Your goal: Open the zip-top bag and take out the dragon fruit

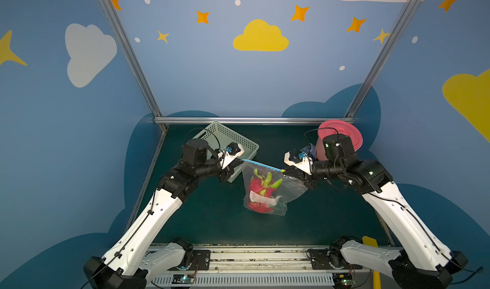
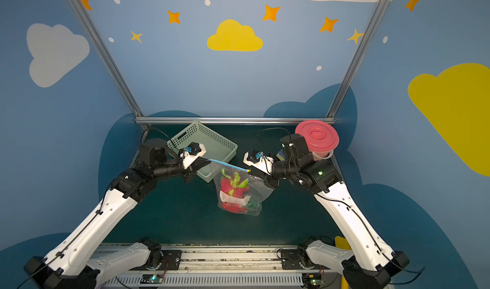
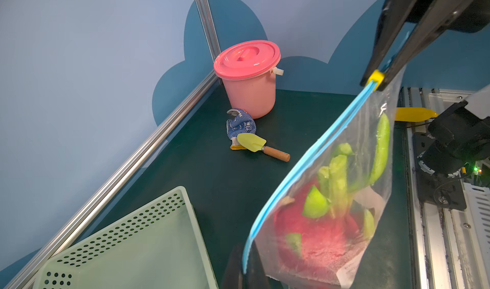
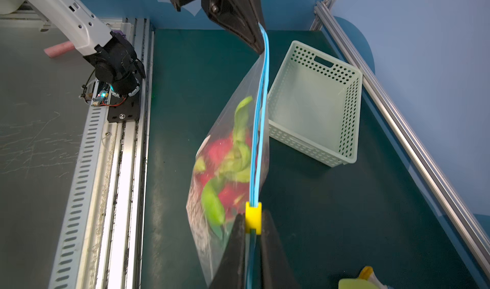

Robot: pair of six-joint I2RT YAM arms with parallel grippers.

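Note:
A clear zip bag [image 1: 262, 192] with a blue zip strip holds a red and green dragon fruit [image 2: 232, 187] and hangs between both grippers. My left gripper [image 1: 240, 158] is shut on the bag's top at one end of the strip [image 3: 311, 156]. My right gripper [image 1: 284, 171] is shut on the yellow slider, toward the strip's other end; in the left wrist view its fingers sit right at that slider.
A pale green basket [image 4: 316, 105] lies behind the bag. A pink lidded bucket [image 3: 250, 92], a patterned glove [image 3: 240, 120] and a trowel [image 3: 275, 152] are at the back right. The front of the green table is clear.

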